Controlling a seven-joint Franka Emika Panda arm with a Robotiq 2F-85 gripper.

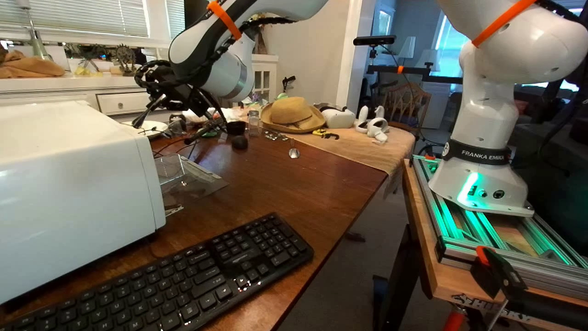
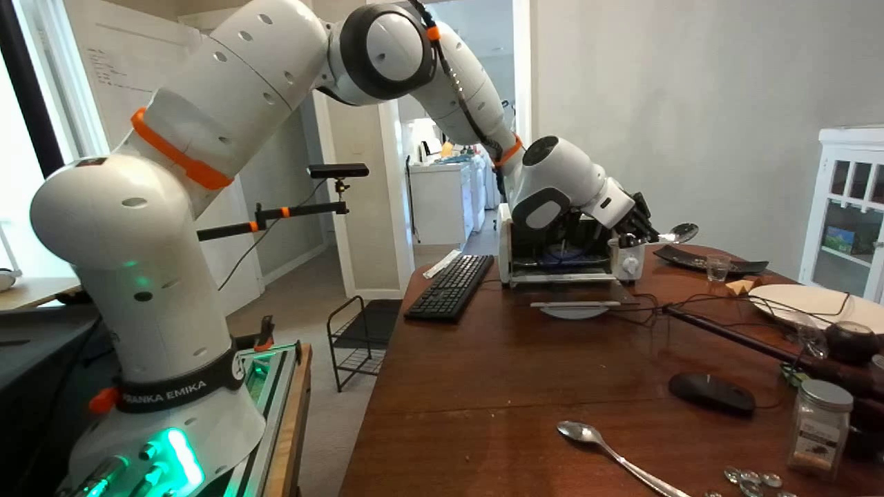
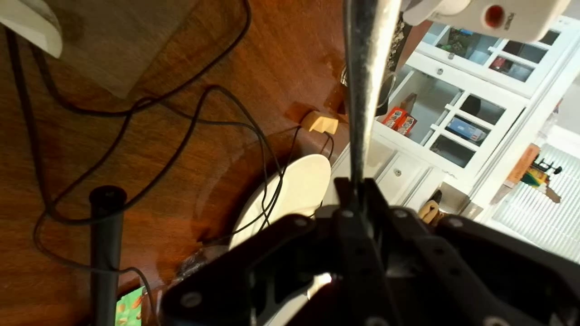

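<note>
My gripper [image 2: 650, 235] is shut on the handle of a metal spoon [image 2: 681, 232], whose bowl sticks out to the right above the table. In the wrist view the spoon's shiny handle [image 3: 364, 81] runs up from between the fingertips to the top edge, and its bowl is out of sight. The gripper is raised beside the white toaster oven [image 2: 503, 240], at the right of its opening, clear of the tabletop. The oven door [image 2: 572, 277] is lowered. Black cables partly obscure the gripper in exterior view 1.
A second spoon [image 2: 592, 435] lies on the table near a black mouse [image 2: 710, 393] and a glass jar [image 2: 820, 426]. Further back are a dark plate [image 2: 708, 260], a white plate [image 2: 829, 302] and loose cables. A keyboard [image 2: 454, 286] lies left of the oven. The table's middle is bare.
</note>
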